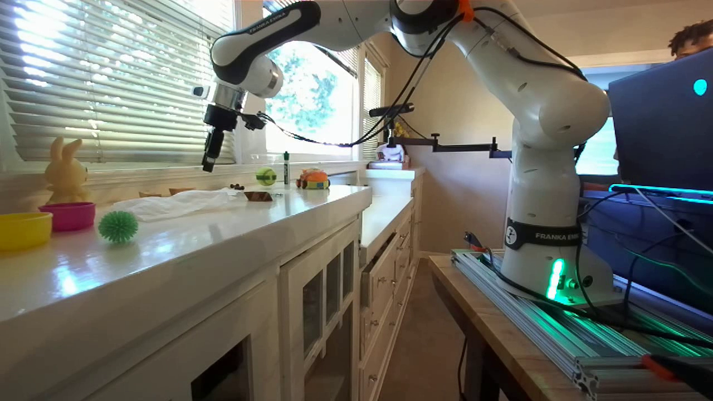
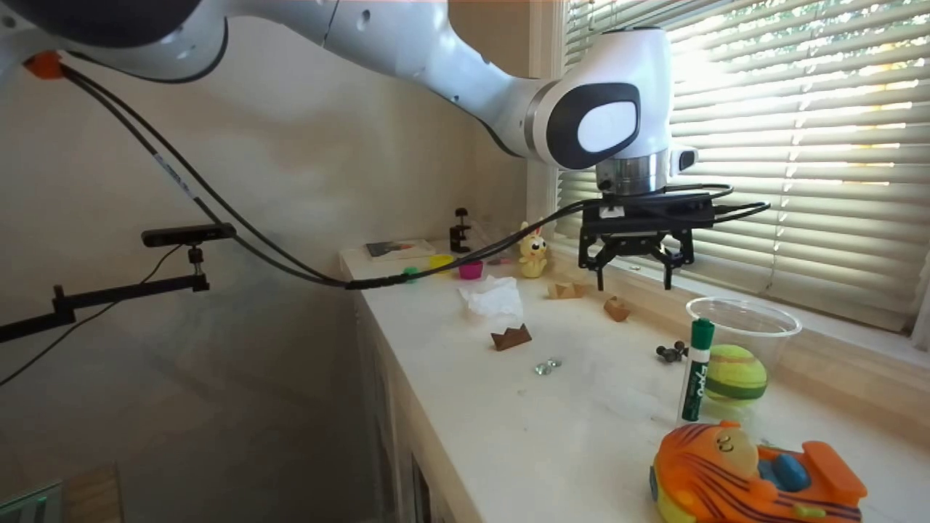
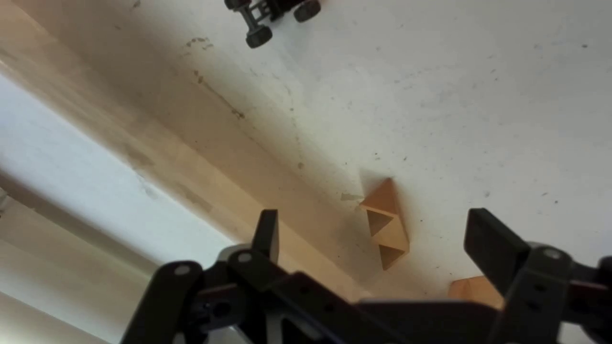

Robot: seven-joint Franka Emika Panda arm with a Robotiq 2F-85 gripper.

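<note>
My gripper is open, its fingers wide apart and nothing between them. It hangs well above the white counter, near the window side. Below, in the wrist view, a small brown folded piece (image 3: 390,229) lies on the counter within the gap as seen from above. Part of another brown piece (image 3: 476,289) shows behind the right finger. In exterior view 2 the brown pieces are a block-like one (image 2: 617,309), a longer one (image 2: 567,290) and a zigzag-edged one (image 2: 511,336). The small black wheeled object (image 3: 269,14) is cut off by the wrist view's top edge.
Toward the near end in exterior view 2 stand a green marker (image 2: 695,375), a clear cup (image 2: 771,322) by a yellow-green ball (image 2: 734,375), and an orange toy (image 2: 741,475). White cloth (image 2: 492,299), a rabbit figure (image 2: 532,253) and a pink bowl (image 2: 471,269) sit farther off. The window ledge borders the counter.
</note>
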